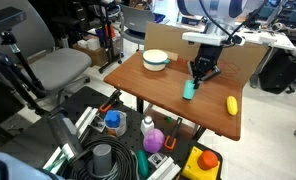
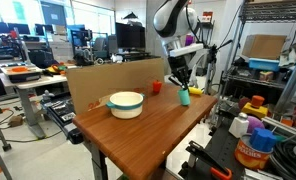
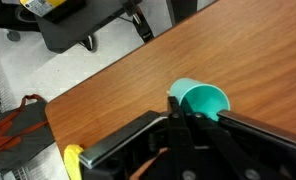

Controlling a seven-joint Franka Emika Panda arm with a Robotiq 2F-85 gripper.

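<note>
A teal cup [image 1: 189,90] is at my gripper [image 1: 196,80] over the middle of the wooden table [image 1: 158,85]. The same cup [image 2: 184,97] shows below the arm in exterior view 2. From the wrist, I see the cup's round mouth [image 3: 201,97] right at the tips of my dark fingers [image 3: 138,132]. My gripper is shut on the cup, which hangs or stands about upright. Whether its base touches the table cannot be told.
A white pot with a green rim [image 2: 125,104] stands toward the table's far left. A red object [image 2: 156,87] sits near the back panel [image 2: 98,88]. Close to the right edge lies a yellow object [image 1: 232,105]. The table's front is clear.
</note>
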